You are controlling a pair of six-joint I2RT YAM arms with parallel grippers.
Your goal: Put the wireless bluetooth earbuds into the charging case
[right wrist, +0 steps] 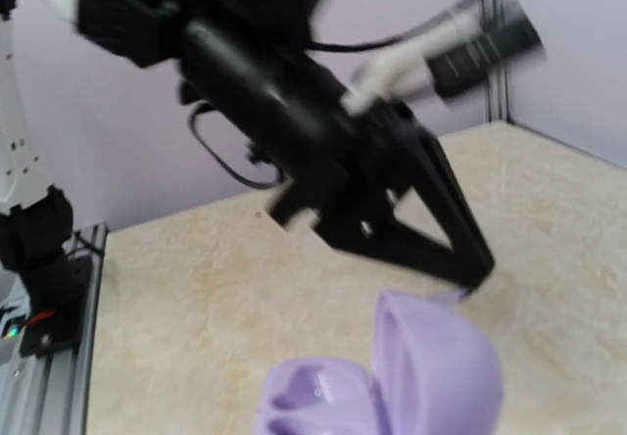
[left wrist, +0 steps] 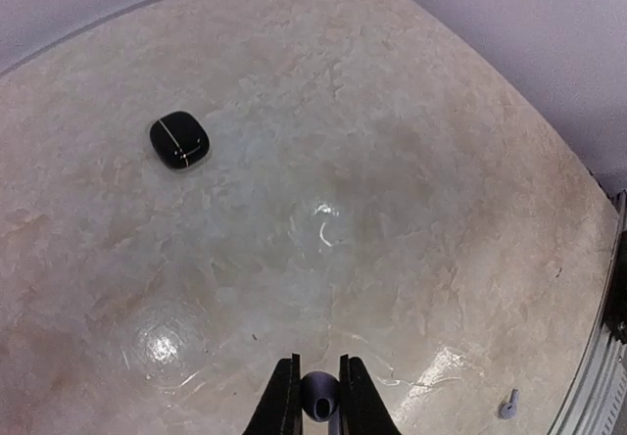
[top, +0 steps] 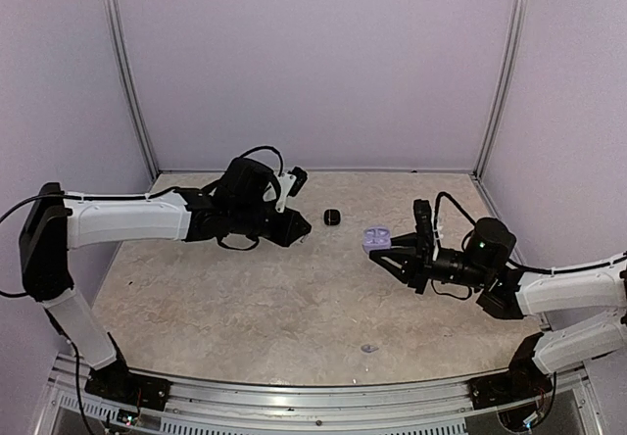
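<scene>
My right gripper [top: 380, 256] is shut on the open lilac charging case [top: 376, 239]; in the right wrist view the case's lid [right wrist: 436, 362] stands up beside its earbud wells [right wrist: 318, 401]. My left gripper holds a small purple-grey earbud [left wrist: 319, 394] between its fingertips, raised over the table left of the case. A small pale piece [left wrist: 507, 406] lies on the table at the lower right of the left wrist view.
A black rounded case [top: 332, 217] sits toward the back middle. The tabletop [top: 225, 308] is mostly clear, bordered by walls and a front metal rail [top: 313, 396].
</scene>
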